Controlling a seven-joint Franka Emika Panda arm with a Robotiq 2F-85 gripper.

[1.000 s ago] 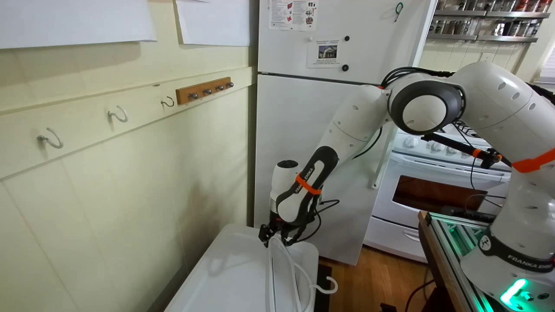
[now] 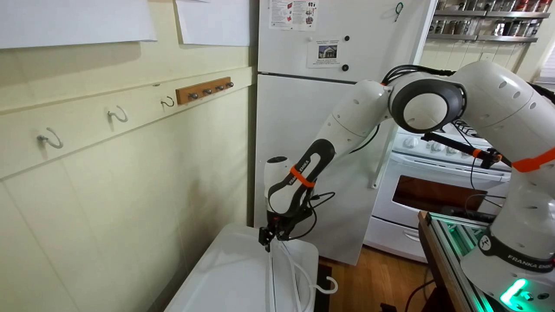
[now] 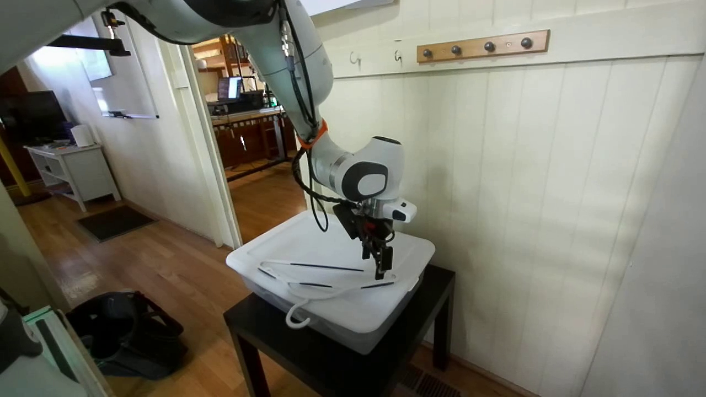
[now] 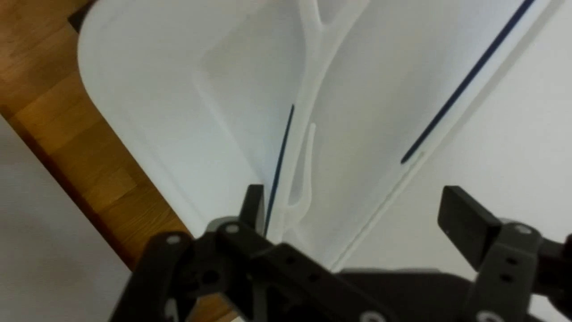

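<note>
A white clothes hanger [image 4: 303, 102] with dark strips lies on the white lid [image 3: 357, 311] of a storage bin; its hook [image 3: 295, 316] sticks out past the lid's edge. My gripper stands open over one end of the hanger. In the wrist view the left finger [image 4: 253, 206] is close to the hanger's shoulder end, while the right finger [image 4: 464, 222] is over bare lid. Nothing is held between them. From exterior view 1, the gripper [image 2: 273, 242] appears just above the lid's far end; whether it touches the hanger I cannot tell.
The bin rests on a black table [image 3: 337, 370] beside the wall. Wall hooks [image 2: 119, 114] and a wooden peg rack [image 2: 204, 89] are mounted above it. A white refrigerator [image 2: 307, 135] stands close behind the gripper. The lid's left part is bare in exterior view 1.
My wrist has turned and shifted slightly left in exterior view 1. The hanger appears to lie where it was.
</note>
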